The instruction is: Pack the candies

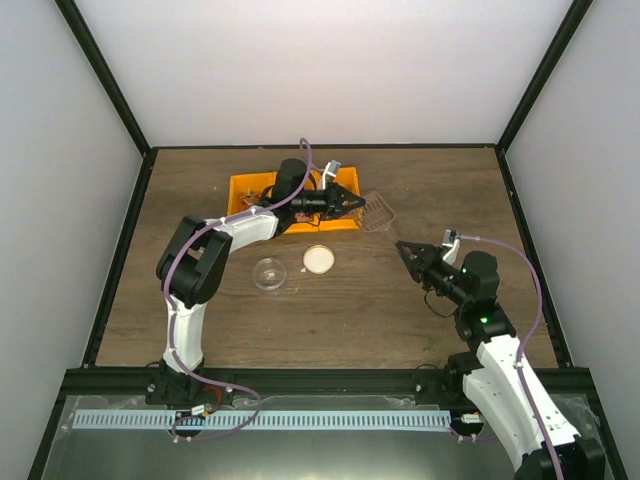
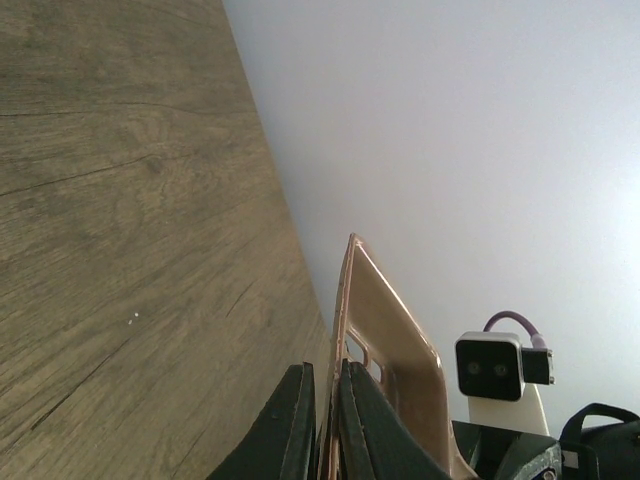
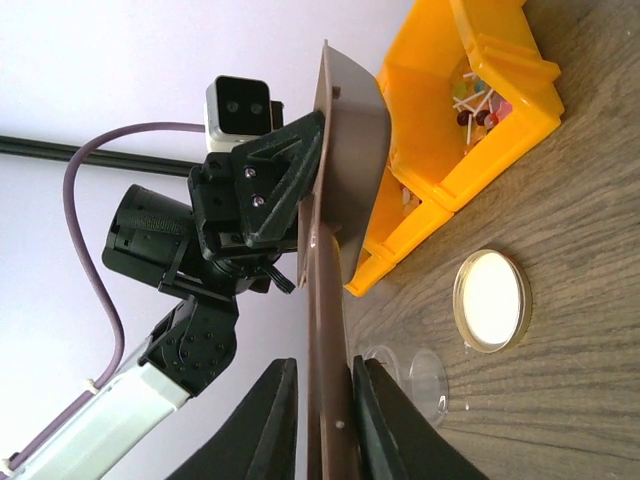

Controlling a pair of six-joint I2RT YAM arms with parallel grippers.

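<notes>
A brownish translucent slotted scoop [image 1: 377, 213] is held up between both arms, right of the orange bin. My left gripper [image 1: 362, 203] is shut on the edge of its head, and in the left wrist view the pads [image 2: 294, 420] pinch that rim. From the other side, my right gripper [image 1: 398, 244] is shut on the handle, which runs between its fingers in the right wrist view. Wrapped candies and lollipops [image 3: 482, 110] lie in the divided orange bin [image 1: 345, 224], partly hidden by the left arm. A clear round jar [image 1: 269, 274] stands on the table, its contents not visible.
A round white-topped lid [image 1: 319, 259] lies to the right of the jar, below the bin. Bare wooden table [image 1: 330, 325] stretches across the front and along the right side.
</notes>
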